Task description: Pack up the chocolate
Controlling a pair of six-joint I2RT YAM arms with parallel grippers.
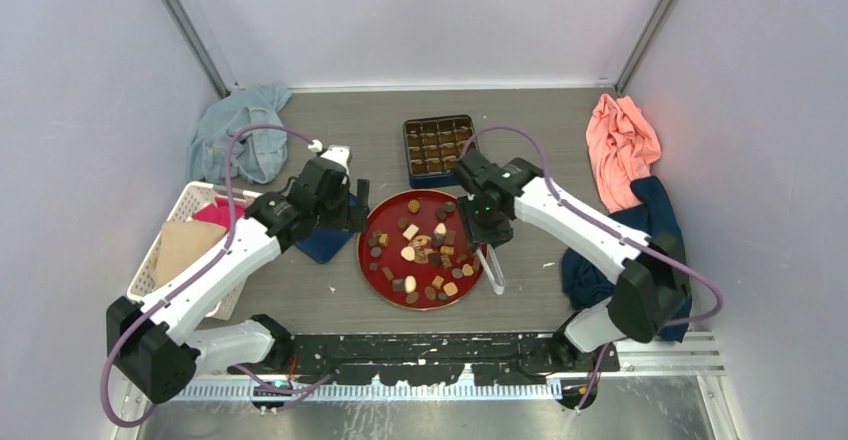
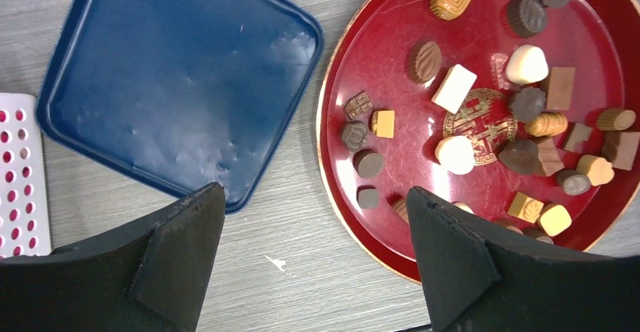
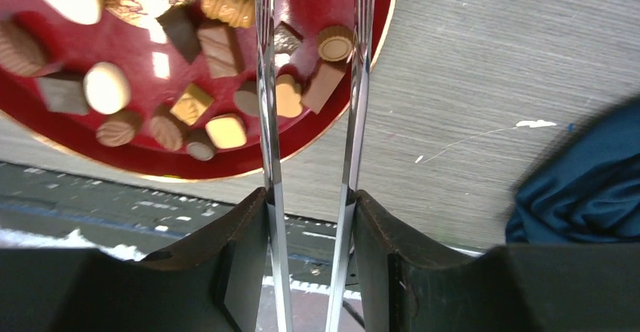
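Observation:
A red plate [image 1: 390,280] of assorted chocolates lies at the table's middle. A dark tray with empty-looking compartments [image 1: 441,145] stands behind it. My left gripper [image 1: 357,205] is open beside a blue lid [image 2: 173,83], nothing between its fingers. My right gripper holds long metal tongs [image 3: 356,75] over the plate's right side; in the right wrist view the two arms straddle a few chocolates, their tips out of frame.
A white basket [image 1: 150,265] with cloths is at the left, a blue-grey cloth [image 1: 230,130] behind it. Pink cloth [image 1: 620,140] and navy cloth [image 1: 590,280] lie along the right.

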